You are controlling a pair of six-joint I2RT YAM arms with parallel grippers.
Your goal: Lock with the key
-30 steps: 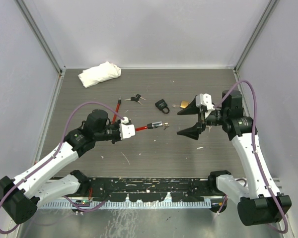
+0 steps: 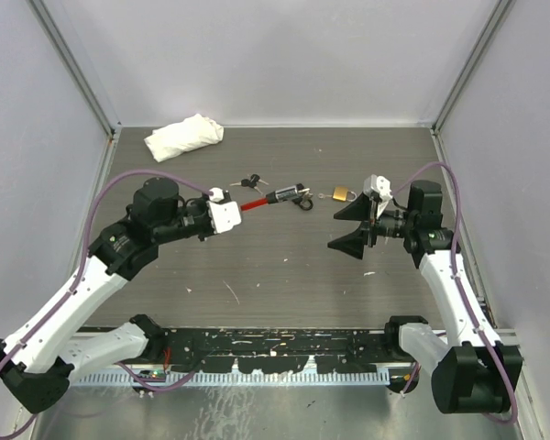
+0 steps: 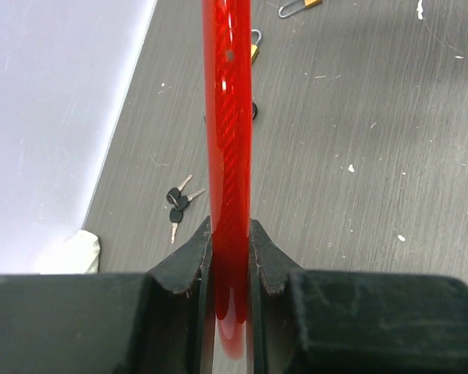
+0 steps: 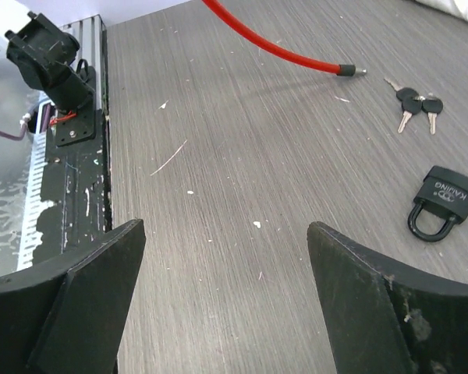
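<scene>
My left gripper is shut on a red cable lock (image 3: 228,132), which runs up the left wrist view between the two fingers. In the top view, the lock's dark and silver barrel (image 2: 286,193) points right, with a small brassy bit at its tip too small to make out. The cable's other end (image 4: 347,70), black with a metal pin, shows in the right wrist view. Several black-headed keys (image 2: 249,181) lie loose on the table, behind the cable. Open and empty, my right gripper (image 2: 337,230) stands to the right of the barrel.
Beneath the barrel tip lies a black padlock (image 4: 448,193), partly covered by it from above. A brass padlock (image 2: 340,193) rests behind my right gripper. White cloth (image 2: 185,137) lies at the back left. The front middle of the table is clear.
My left gripper has moved back and left, carrying the cable lock; its barrel now tilts backward and overlaps the black padlock from above. The right gripper has shifted only slightly and stays open.
</scene>
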